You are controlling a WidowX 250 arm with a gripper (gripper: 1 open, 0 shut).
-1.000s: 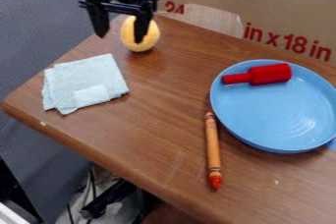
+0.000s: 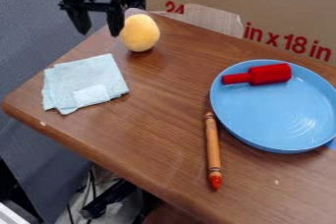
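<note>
My black gripper (image 2: 96, 10) is high at the top left, above the table's back left, blurred; whether it is open or shut is unclear. Below and right of it stands a yellow rounded object (image 2: 140, 33). A folded pale blue cloth (image 2: 83, 83) lies at the left of the wooden table (image 2: 157, 140). A red cylindrical object with a handle (image 2: 266, 74) rests on a blue plate (image 2: 276, 115) at the right. An orange crayon-like stick (image 2: 213, 151) lies left of and below the plate.
A large cardboard box (image 2: 250, 2) stands along the back. The table's middle is clear. Its left edge drops to a grey floor area with cables.
My gripper has moved left and upward, away from the yellow object, which shows more fully. The objects on the table have not visibly moved.
</note>
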